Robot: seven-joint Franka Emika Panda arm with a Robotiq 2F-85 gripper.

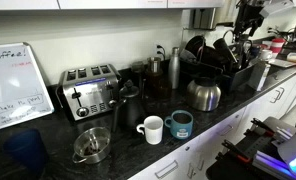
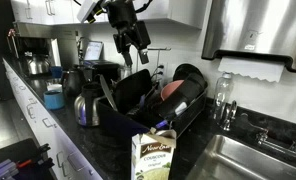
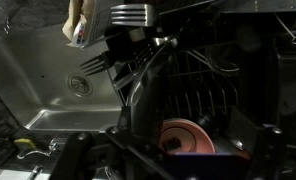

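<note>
My gripper (image 2: 133, 57) hangs fingers-down above the black dish rack (image 2: 116, 122), with a clear gap over the dishes. From exterior view 1 the gripper (image 1: 244, 38) appears at the upper right, above the crowded rack. Looking down in the wrist view, the dark fingers (image 3: 254, 138) stand apart at the lower edge; the gripper is open and no held object shows. Beneath are forks (image 3: 135, 15), other dark utensils, the rack's wire slots and a reddish bowl (image 3: 188, 134). Deep shadow hides much of the rack's contents.
A couscous box (image 2: 152, 158) stands before the rack, near the steel sink (image 2: 233, 158). Along the counter are a kettle (image 1: 203, 95), a teal mug (image 1: 179, 125), a white mug (image 1: 152, 130), a strainer (image 1: 91, 146) and a toaster (image 1: 89, 94). Cabinets (image 2: 173, 18) overhang the counter.
</note>
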